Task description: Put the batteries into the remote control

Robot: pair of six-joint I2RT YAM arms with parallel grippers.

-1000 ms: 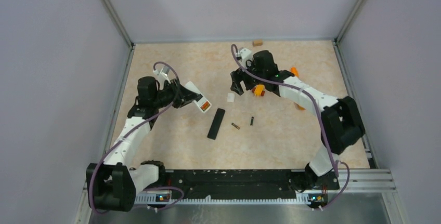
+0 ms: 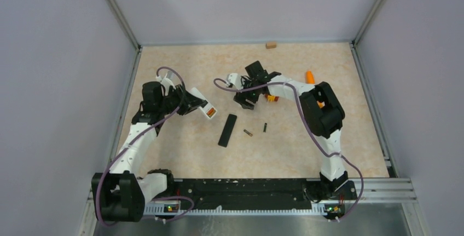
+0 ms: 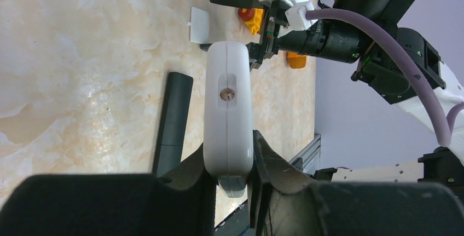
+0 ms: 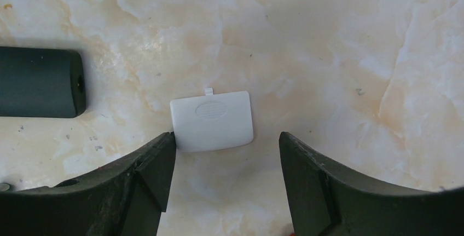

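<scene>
My left gripper (image 2: 190,102) is shut on the white remote (image 3: 227,121), whose battery bay with orange inside shows from the top view. My right gripper is part open just over the white battery cover (image 4: 212,121), which lies flat with its tab upward in the right wrist view; one fingertip is at the cover's left corner, the other apart from its right side. Two small batteries (image 2: 248,132) (image 2: 265,127) lie on the table to the lower right of the dark slab.
The dark slab (image 2: 227,130) lies between the arms. Orange objects (image 2: 309,78) are behind the right arm, and a small tan block (image 2: 271,45) is at the back edge. The front middle of the table is mostly clear.
The right gripper has swung left and down over the battery cover, which it now hides in the top view. The left gripper and remote have shifted slightly left since a second ago.
</scene>
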